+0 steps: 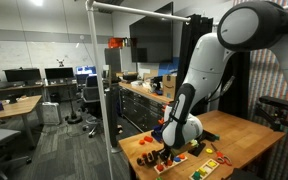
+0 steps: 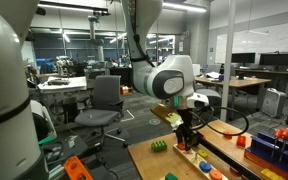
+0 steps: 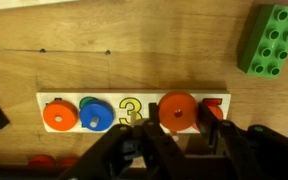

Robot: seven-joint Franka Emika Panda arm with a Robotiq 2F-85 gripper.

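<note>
In the wrist view a long pale number board (image 3: 134,100) lies on the wooden table. My gripper is shut on an orange-red knobbed disc (image 3: 177,108), which appears raised over the board just right of the printed 3. On the board's left part sit another orange-red disc (image 3: 59,115) and a blue disc (image 3: 96,115). A red piece (image 3: 215,112) shows at its right end, partly covered by a finger. The gripper is low over the table in the exterior views, its fingertips hard to make out.
A green studded block (image 3: 272,40) lies beyond the board's right end. Red-handled scissors (image 1: 222,158) and a blue rack (image 2: 274,155) are also on the table. Bare wood (image 3: 114,55) stretches behind the board.
</note>
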